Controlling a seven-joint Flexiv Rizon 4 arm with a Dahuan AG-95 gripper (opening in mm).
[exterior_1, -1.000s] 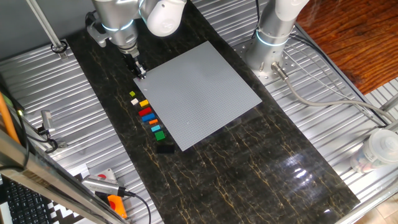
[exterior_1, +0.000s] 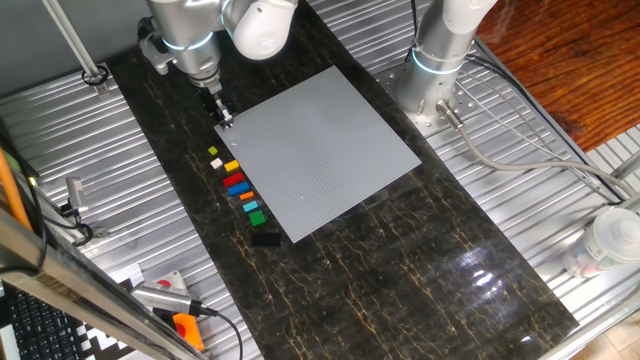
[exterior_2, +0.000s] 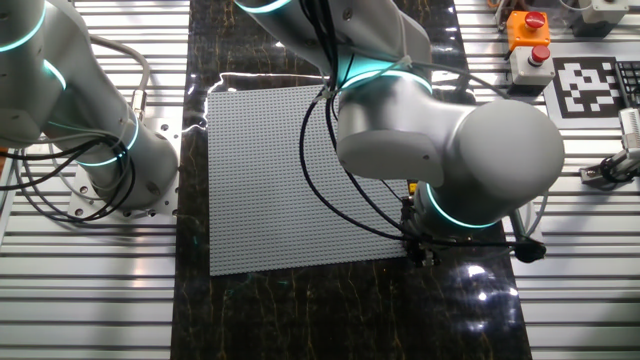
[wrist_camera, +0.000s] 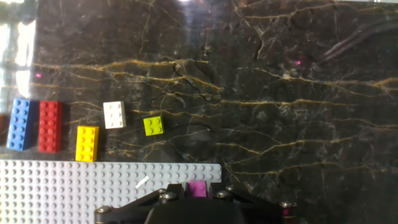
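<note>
A purple brick (wrist_camera: 197, 188) shows between the dark fingers of my gripper, which looks shut on it. Both are at one corner of the grey studded baseplate (exterior_1: 320, 150), close to the plate's edge. Exterior view 1 has the gripper (exterior_1: 228, 122) pointing down at that same corner. Whether the purple brick is pressed onto the studs or held just above them, I cannot tell. In exterior view 2 the arm covers most of the gripper and this corner.
Beside the plate, loose on the dark tabletop, lie a lime brick (wrist_camera: 153, 126), a white brick (wrist_camera: 114, 115), a yellow brick (wrist_camera: 87, 144), a red brick (wrist_camera: 50, 127), a blue brick (wrist_camera: 19, 124) and several others. The base of my own arm (exterior_1: 435, 70) stands across the plate. The plate's middle is bare.
</note>
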